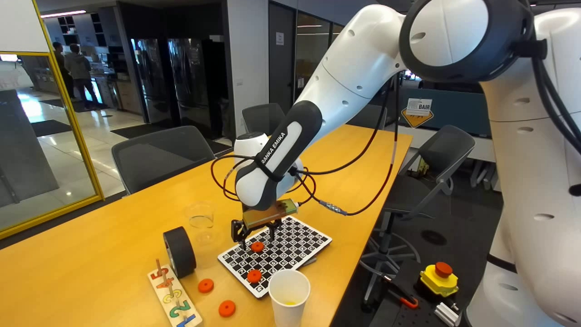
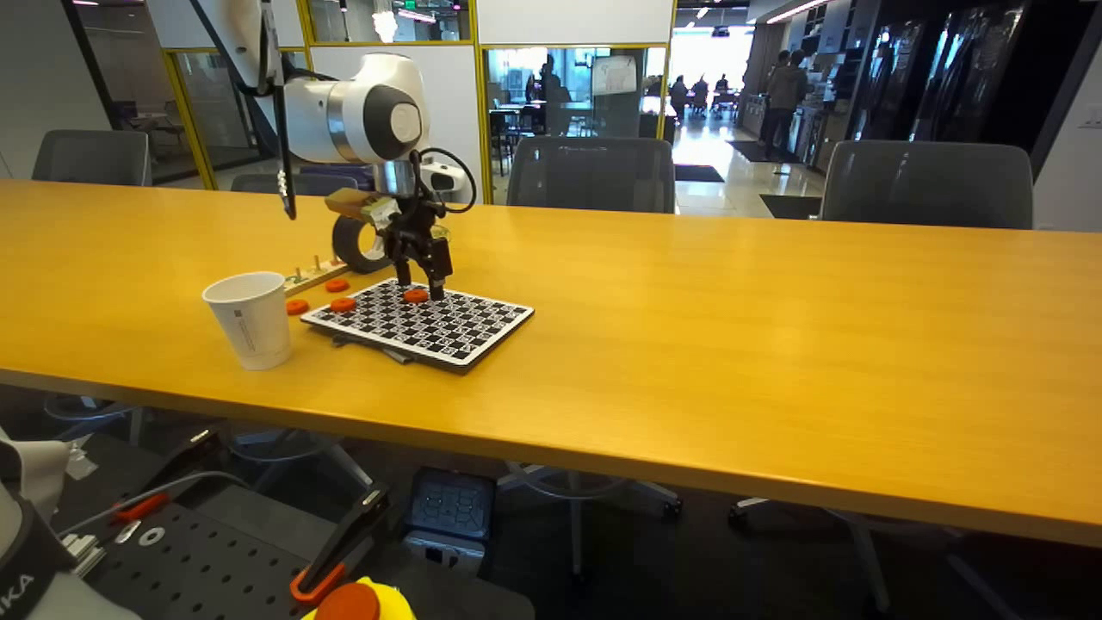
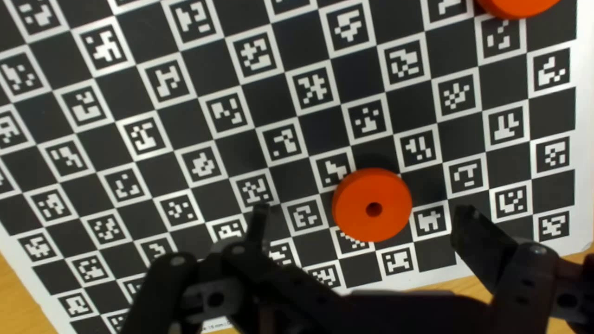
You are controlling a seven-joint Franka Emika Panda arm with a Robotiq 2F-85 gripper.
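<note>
My gripper stands open over the checkered marker board (image 1: 301,240), its fingers on either side of an orange disc (image 3: 356,192) with a small centre hole. The disc lies flat on the board, and bare board shows between it and each finger in the wrist view. A second orange disc (image 1: 254,276) rests nearer the board's front corner. Two more orange discs (image 1: 205,285) lie on the table beside the board. A wooden number board (image 1: 173,297) with upright pegs sits at the left.
Close to the board's front corner stands a white paper cup (image 1: 288,297). A black roll (image 1: 179,251) is on edge behind the number board, and a clear cup (image 1: 200,220) is beyond it. In the second exterior view, the right side of the table (image 2: 785,341) is clear.
</note>
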